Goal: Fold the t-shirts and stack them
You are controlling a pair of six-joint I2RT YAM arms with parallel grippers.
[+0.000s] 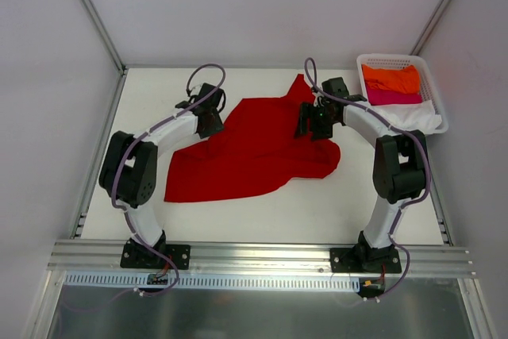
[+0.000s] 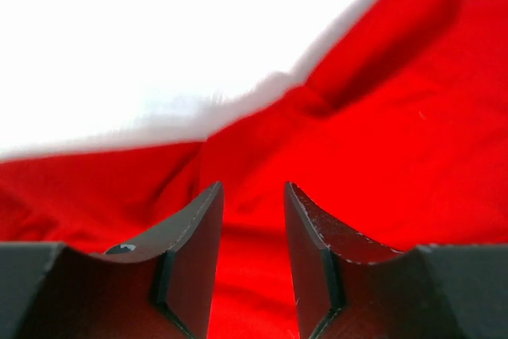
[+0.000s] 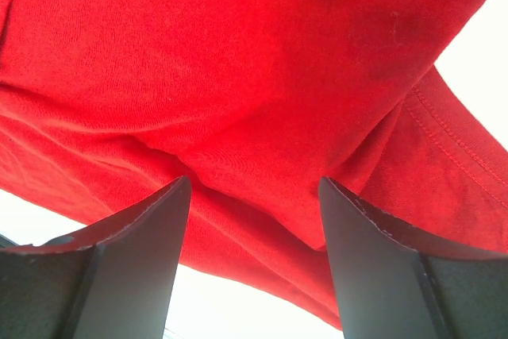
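Note:
A red t-shirt (image 1: 254, 156) lies spread and uneven across the middle of the table, with soft creases and a drawn-in upper left edge. At that edge, my left gripper (image 1: 211, 131) hangs over the cloth. In the left wrist view the left gripper has its fingers parted, with red fabric (image 2: 357, 172) showing beneath and no cloth clearly pinched. Over the shirt's right part stands my right gripper (image 1: 312, 129). The right gripper is open in its own wrist view, above folds of the shirt and a stitched hem (image 3: 456, 144).
At the back right, a white basket (image 1: 439, 109) holds orange (image 1: 389, 78), magenta (image 1: 389, 96) and white cloth (image 1: 413, 117). Bare white table (image 1: 238, 220) shows in front of the shirt and at the back left.

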